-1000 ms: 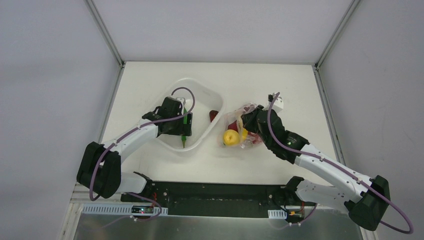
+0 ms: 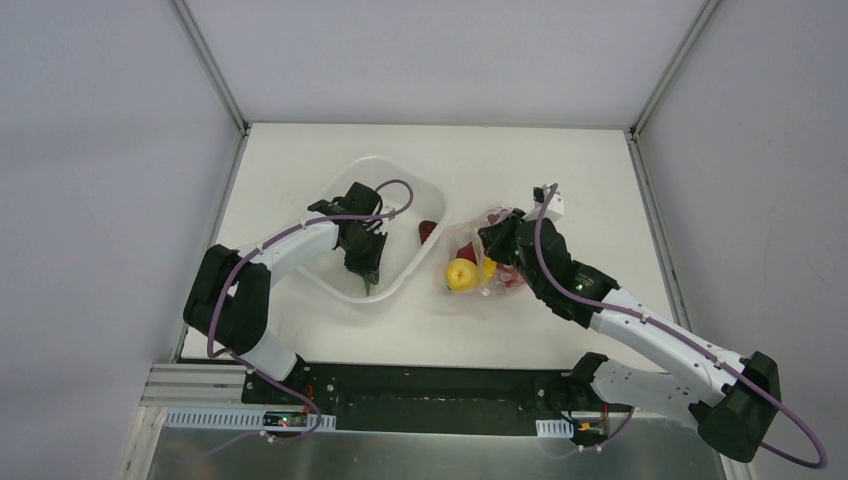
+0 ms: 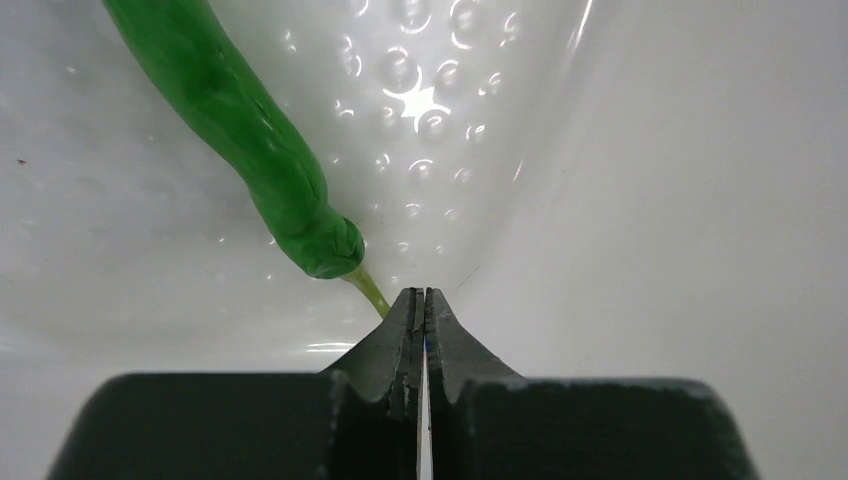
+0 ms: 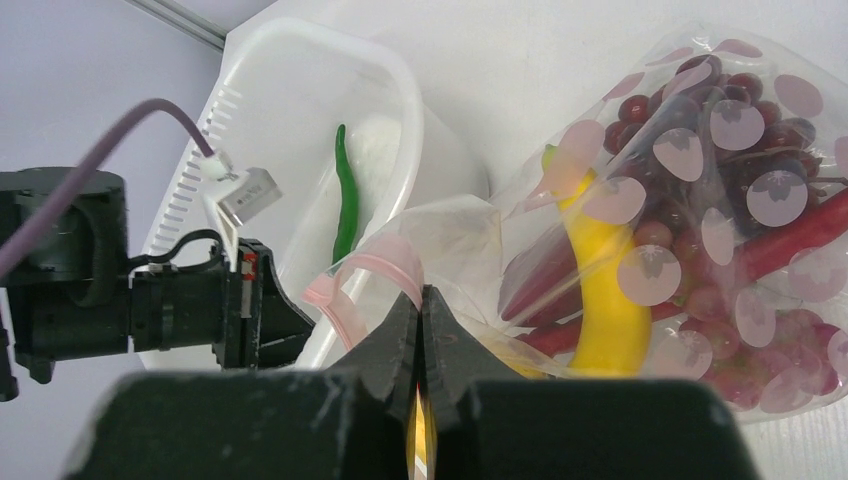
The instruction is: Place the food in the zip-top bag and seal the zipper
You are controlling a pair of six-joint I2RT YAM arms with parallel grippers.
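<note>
A long green chili pepper [image 3: 250, 140] lies in the white bin, its stem running down to my left gripper. Those fingers are shut together; the stem passes out of sight at the left finger's edge, and nothing shows between them. My right gripper is shut on the clear bag's pink-striped rim, which runs into its fingertips. The zip top bag [image 4: 715, 235] lies on the table, holding grapes, a yellow banana-like item [image 4: 605, 300] and red produce. A round yellow fruit [image 2: 462, 275] sits near the bag's mouth in the top view.
The white bin [image 2: 432, 205] stands left of the bag, its wall between the two grippers. A dark red item [image 2: 427, 231] lies inside by the right wall. Behind both, the table [image 2: 550, 160] is clear.
My left gripper has moved right and turned over the bin, and its fingers have closed from a wider spread near the pepper's front end. The left gripper missed the green chili pepper and has nothing between its fingers. The right arm and bag look still.
</note>
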